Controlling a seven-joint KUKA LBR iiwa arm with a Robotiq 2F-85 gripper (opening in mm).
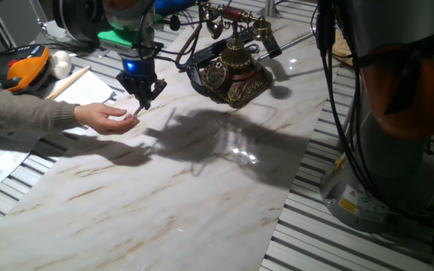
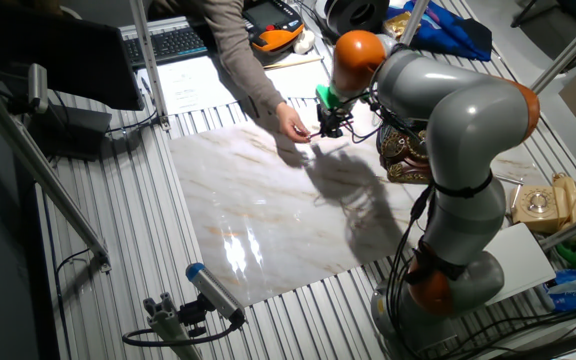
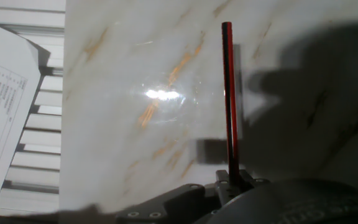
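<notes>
A thin red-and-black pencil [image 3: 229, 93] stands out from between the fingers of my gripper in the wrist view, with its far end free there. The fingers look closed around its near end. In exterior view 1 my gripper [image 1: 148, 104] hangs above the marble-patterned board, and a short bit of the pencil [image 1: 139, 111] shows below it. A person's hand [image 1: 105, 119] is right beside the pencil; whether the fingers touch it cannot be made out. From above, the gripper [image 2: 320, 132] is too small to show its fingers.
An ornate old-style telephone [image 1: 236, 75] stands close on the right of the gripper. The person's arm [image 1: 21, 109] reaches in from the left over papers [image 1: 89, 89]. An orange device [image 1: 29, 69] lies at the back left. Much of the marbled board [image 1: 149, 218] is bare.
</notes>
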